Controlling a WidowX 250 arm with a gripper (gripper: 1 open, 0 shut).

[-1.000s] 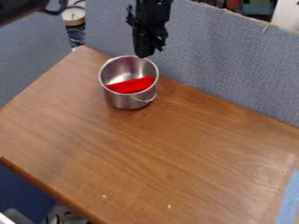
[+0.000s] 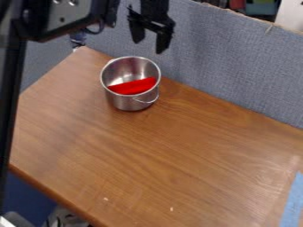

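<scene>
A steel pot with wire handles stands on the wooden table near its back left part. A red object lies inside it. My black gripper is open above and behind the pot, against the grey back panel, with nothing seen between its fingers.
The grey padded back wall runs along the table's far side, with another grey panel at the left. The middle and right of the table are clear. A blue strip shows at the right edge.
The gripper was down by the pot's back rim about a second ago and is now raised above it. The pot and the red object look unchanged.
</scene>
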